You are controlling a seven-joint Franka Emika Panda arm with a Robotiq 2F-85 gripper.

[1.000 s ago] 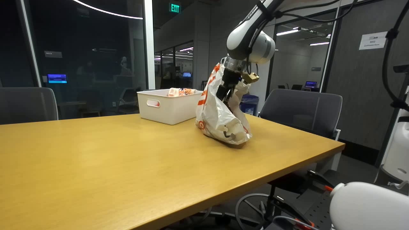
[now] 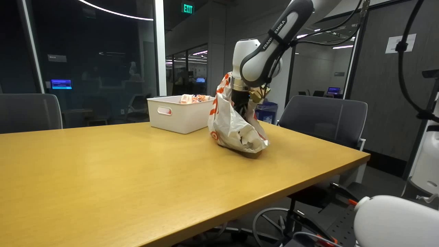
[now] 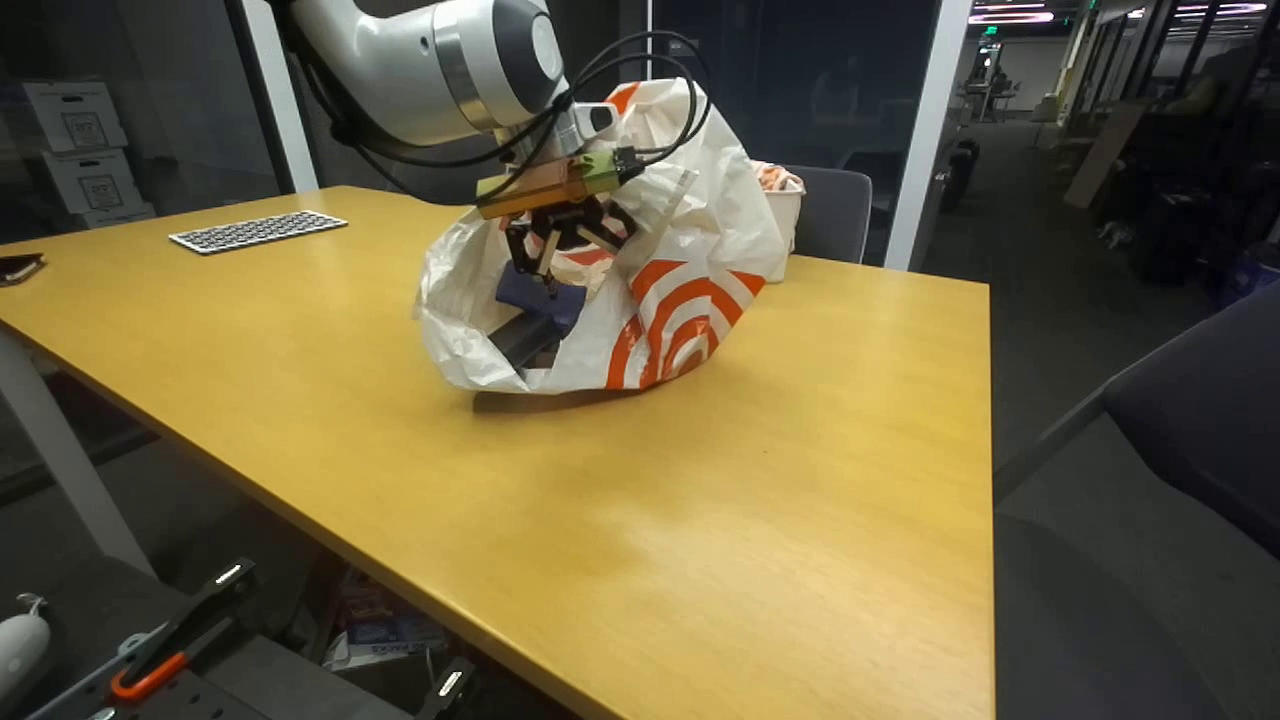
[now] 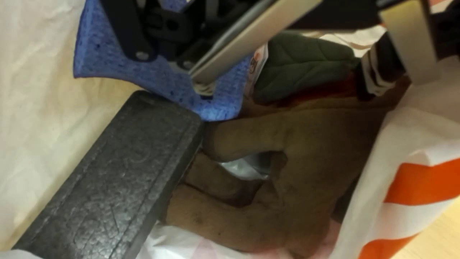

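A white plastic bag with red-orange markings (image 2: 232,127) stands open on the table. My gripper reaches into its mouth, open, with its fingers (image 4: 254,36) wide apart. Around the left fingertip lies a blue speckled item (image 4: 114,56), apparently soft. A dark green quilted piece (image 4: 304,64) shows between the fingers, farther down in the bag. Below them in the wrist view are a brown soft object with finger-like parts (image 4: 310,151) and a dark grey textured case (image 4: 112,172). From exterior view 2, the blue item (image 3: 540,294) appears just under the gripper. Whether either finger touches anything, I cannot tell.
Close behind the bag is a white bin (image 2: 179,115) with patterned cloth (image 2: 193,98) inside. A keyboard (image 3: 258,230) lies at the table's far side in exterior view 2. Much of the tabletop (image 2: 103,177) is bare.
In exterior view 1, my gripper has moved left and lower into the bag and now points more steeply down. The bag has shifted slightly left.
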